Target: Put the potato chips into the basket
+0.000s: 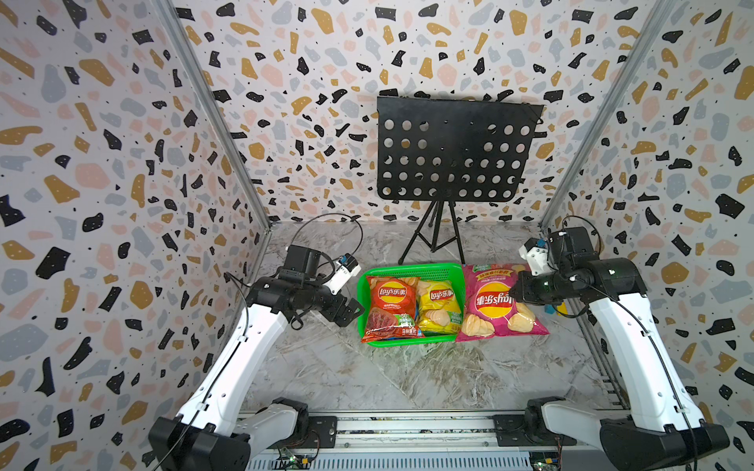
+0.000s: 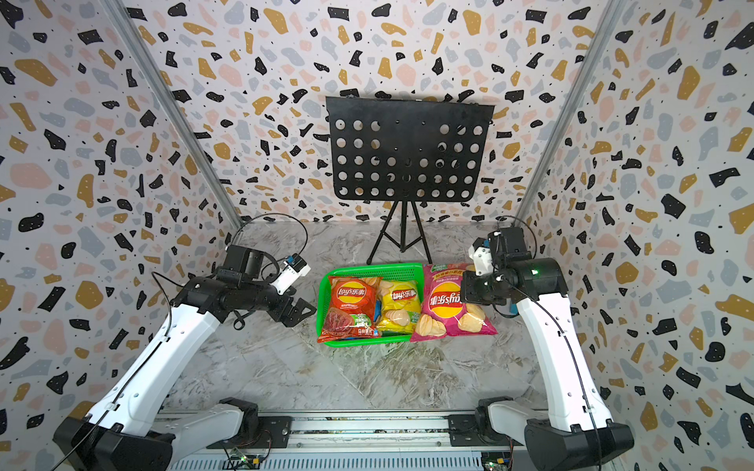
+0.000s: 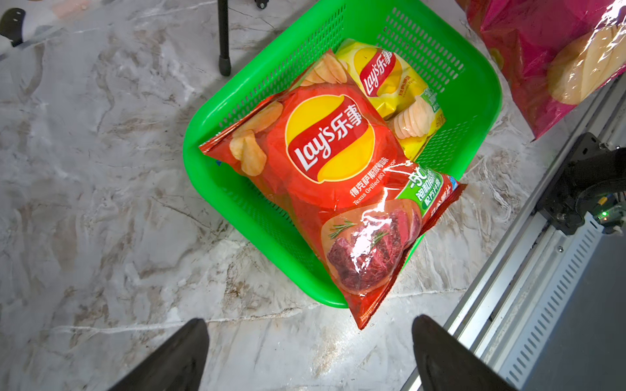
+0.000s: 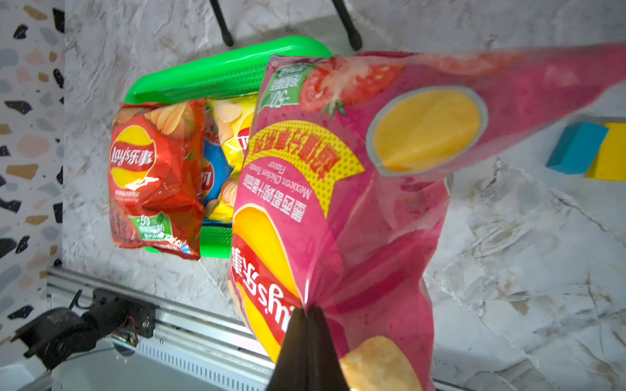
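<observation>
The pink chip bag (image 1: pixel 493 302) is held up by my right gripper, which is shut on a pinched fold of its front. In the top left view it hangs just off the right end of the green basket (image 1: pixel 377 271). Inside the basket are a red chip bag (image 3: pixel 332 150) on the left, its lower corner over the rim, and a yellow chip bag (image 3: pixel 391 84) beside it. A bit of a blue bag (image 4: pixel 215 166) shows between them. My left gripper stands open left of the basket, with nothing between its fingers.
A black stand (image 1: pixel 440 227) has its legs just behind the basket. A blue block (image 4: pixel 577 148) and a yellow block (image 4: pixel 609 151) lie on the table at the right. The marble table (image 1: pixel 440 376) is clear in front of the basket.
</observation>
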